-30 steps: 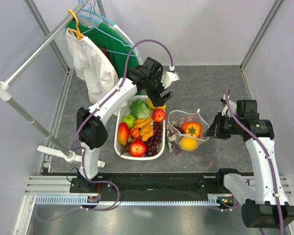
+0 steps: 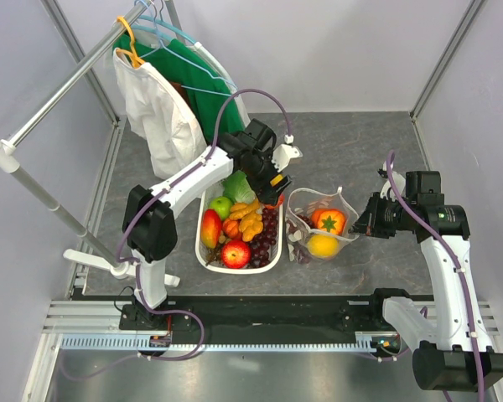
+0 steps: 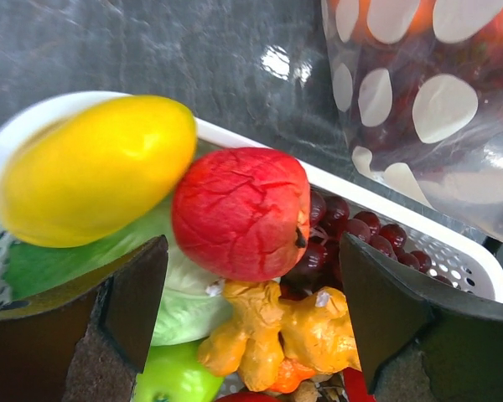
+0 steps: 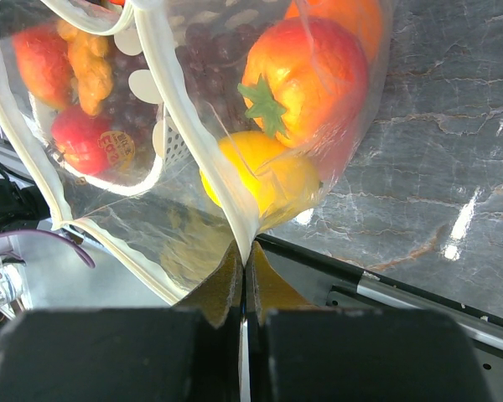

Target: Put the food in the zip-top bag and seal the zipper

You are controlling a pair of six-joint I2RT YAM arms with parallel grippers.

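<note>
My left gripper is open over the white basket (image 2: 203, 260), its fingers either side of a red apple (image 3: 239, 209) and above it, beside a yellow mango (image 3: 92, 167), lettuce, grapes and yellow ginger-like food (image 2: 247, 218). The clear zip top bag (image 2: 344, 209) stands right of the basket, holding an orange-red tomato-like item (image 4: 306, 79), a lemon-yellow fruit (image 4: 260, 172) and dark grapes. My right gripper is shut at the bag's zipper rim (image 4: 197, 134), holding it.
A clothes rack (image 2: 75, 71) with hanging garments stands at the left and back. The grey counter (image 2: 344, 142) is clear behind the bag and to its right.
My left gripper has moved down and toward the front of the basket, from the yellow fruit at the back to over the red apple. The right arm has stayed still.
</note>
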